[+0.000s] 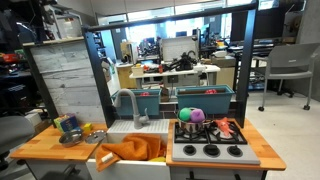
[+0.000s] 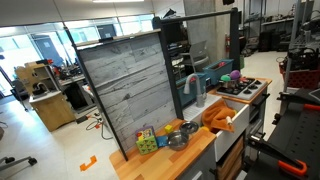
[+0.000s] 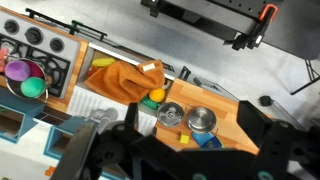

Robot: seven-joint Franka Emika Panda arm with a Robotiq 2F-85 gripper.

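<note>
My gripper stands open in the wrist view, its dark fingers wide apart with nothing between them. Well below it is the counter with a sink. An orange cloth (image 3: 130, 80) lies crumpled over the sink, a yellow item (image 3: 103, 62) by its edge. A metal bowl and a metal lid sit on the wooden counter, one beside the other (image 3: 170, 113). On the stove (image 1: 208, 150), a pot holds a green round item (image 1: 183, 115) and a purple one (image 1: 197, 116); a reddish item (image 1: 224, 126) lies at its right.
Two teal bins (image 1: 205, 98) hang behind the sink and stove, with red things inside. A grey faucet (image 1: 133, 103) rises behind the sink. A colourful box and a small yellow cube (image 2: 146, 139) stand by the bowl and lid. Dark posts and an overhead beam (image 1: 170, 18) frame the counter. Bare wood (image 1: 262, 155) shows right of the stove.
</note>
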